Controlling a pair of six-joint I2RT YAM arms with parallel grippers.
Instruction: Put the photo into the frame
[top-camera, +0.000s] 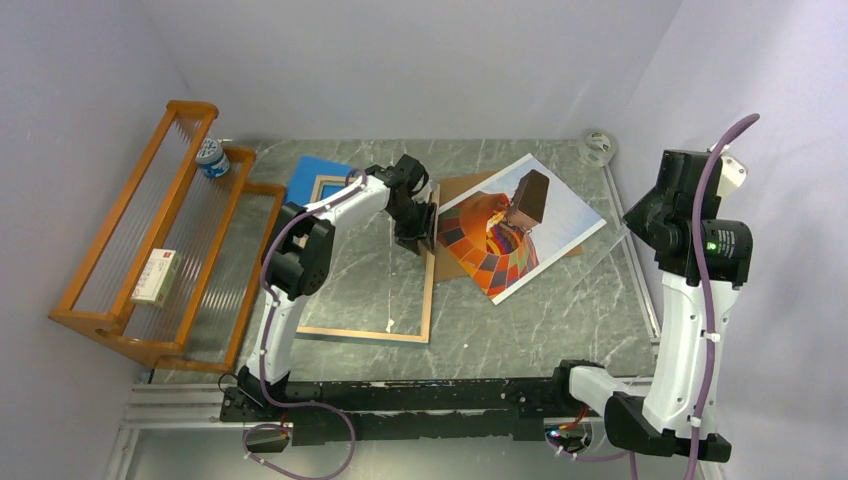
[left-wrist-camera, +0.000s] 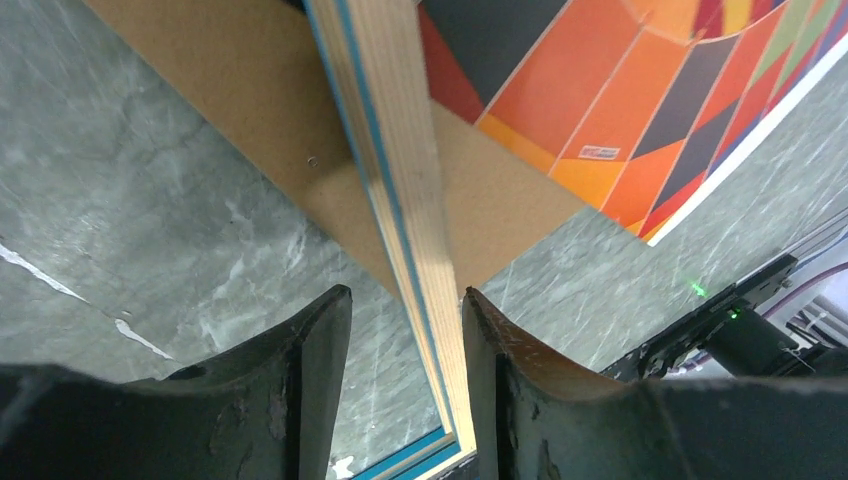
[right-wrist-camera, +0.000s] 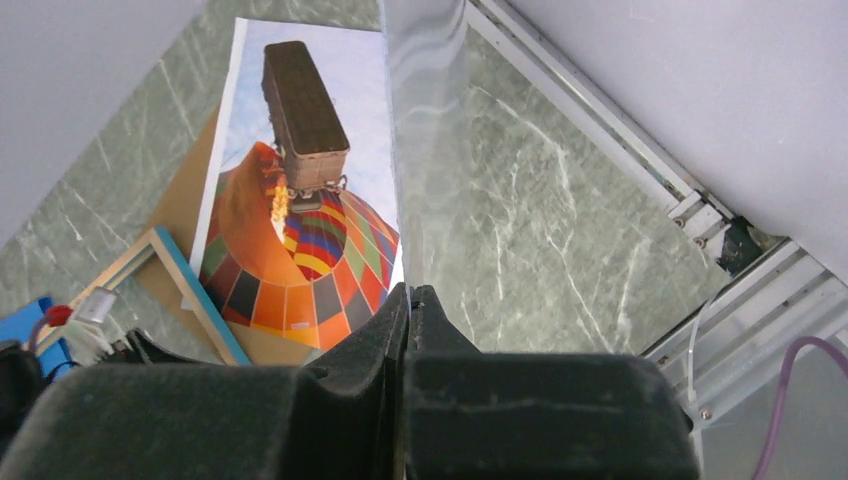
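The wooden frame (top-camera: 428, 310) lies left of the balloon photo (top-camera: 520, 230), which rests on brown backing board (top-camera: 452, 265). My left gripper (top-camera: 425, 222) is over the frame's right bar (left-wrist-camera: 420, 220), its fingers apart, the bar running between them in the left wrist view. My right gripper (top-camera: 630, 222) is shut on a thin clear sheet (right-wrist-camera: 430, 150), held upright in the right wrist view, at the right of the table.
A blue board (top-camera: 312, 172) lies at the back left. A wooden shelf (top-camera: 172, 330) with a box and jar stands at left. A tape roll (top-camera: 597, 146) sits at back right. Bare table lies in front of the photo.
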